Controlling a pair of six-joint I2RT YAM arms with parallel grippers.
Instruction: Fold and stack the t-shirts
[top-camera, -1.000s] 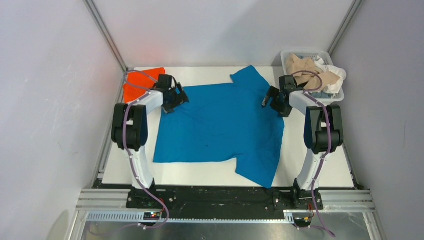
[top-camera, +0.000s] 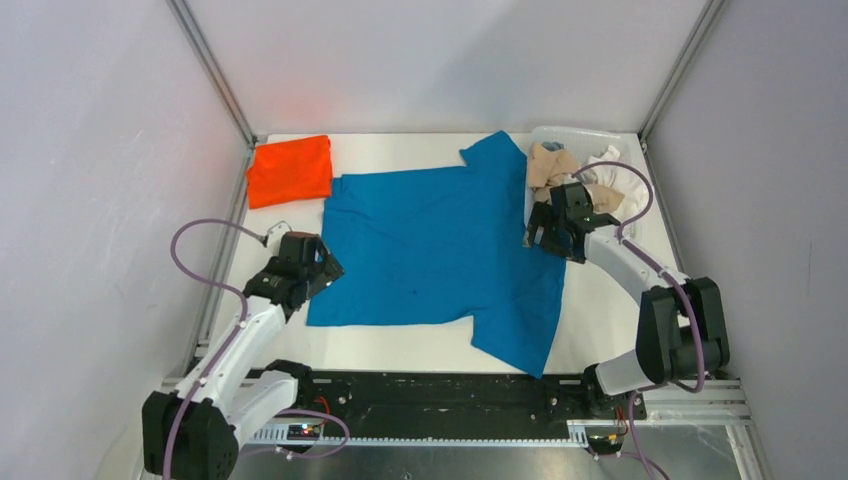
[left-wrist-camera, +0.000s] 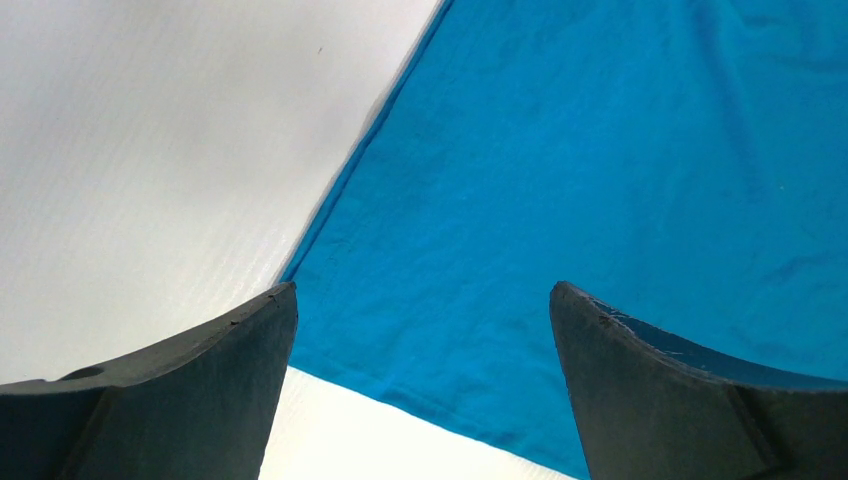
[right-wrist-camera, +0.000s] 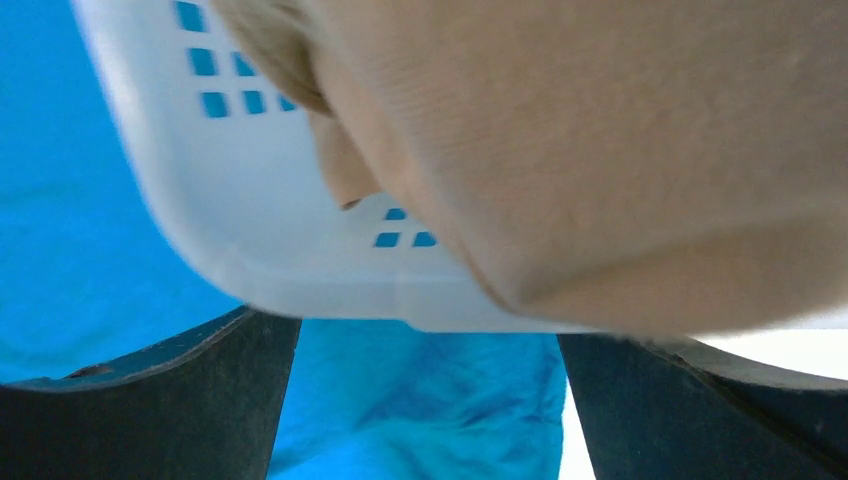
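A blue t-shirt (top-camera: 420, 250) lies spread flat on the white table, its sleeve end to the right and its hem to the left. At the back left is a folded orange shirt (top-camera: 290, 172). My left gripper (top-camera: 328, 272) is open above the hem side; in the left wrist view the hem corner of the blue cloth (left-wrist-camera: 440, 330) shows between and beyond its fingers. Over the right part of the shirt, my right gripper (top-camera: 533, 228) stands open close to the basket, whose wall crosses the right wrist view above the fingers (right-wrist-camera: 200, 410).
A white laundry basket (right-wrist-camera: 330, 285) with tan cloth (right-wrist-camera: 600, 180) and white cloth (top-camera: 628, 190) stands at the back right, overlapping the shirt's edge in view. Bare table (top-camera: 390, 350) runs along the front edge.
My left gripper has come forward from the back to the hem side. The basket has shifted left toward the blue shirt, and my right gripper now sits slightly higher.
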